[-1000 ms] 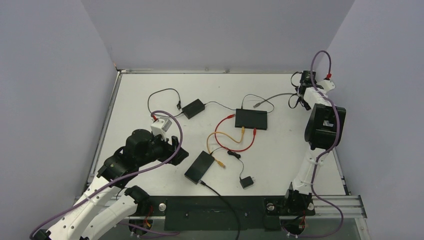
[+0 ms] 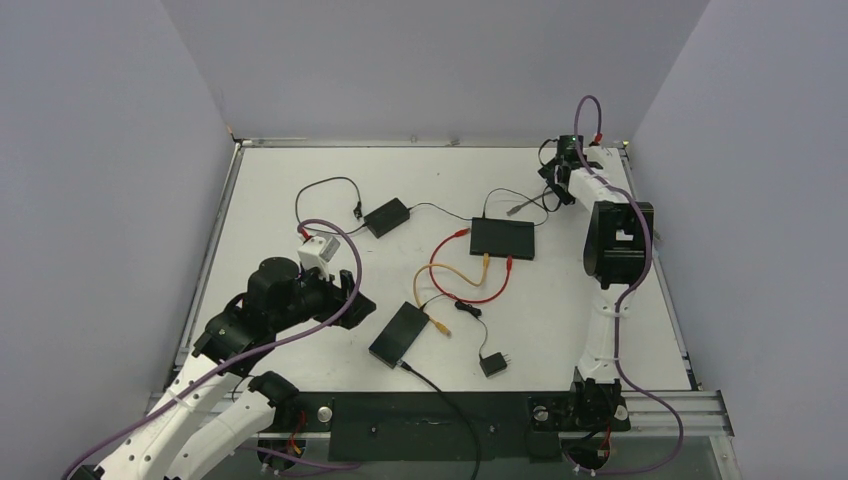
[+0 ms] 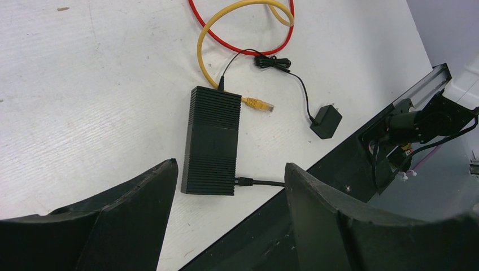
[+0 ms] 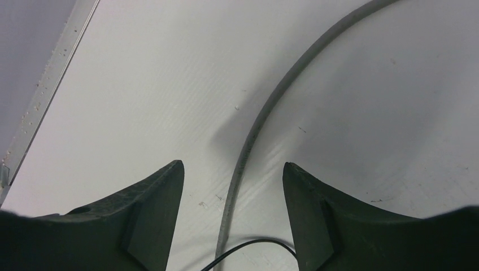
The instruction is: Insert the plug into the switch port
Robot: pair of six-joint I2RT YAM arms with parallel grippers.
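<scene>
The black switch (image 2: 502, 238) lies right of the table's middle, with yellow and red cables at its front edge. Behind it, the grey cable's plug (image 2: 514, 211) rests on the table, its cable running right beneath my right gripper (image 2: 553, 187). In the right wrist view the grey cable (image 4: 244, 155) passes between the spread fingers without being clasped. A loose yellow plug (image 3: 258, 104) lies beside the ribbed black box (image 3: 212, 141). Over the left front of the table my left gripper is open and empty.
A black power adapter (image 2: 387, 217) lies at the back left, and a wall plug (image 2: 493, 364) near the front edge. A red cable (image 2: 436, 285) loops before the switch. The table's right front is clear.
My right gripper has travelled left, closer to the grey plug and the switch. The left arm has barely shifted; the objects look unmoved.
</scene>
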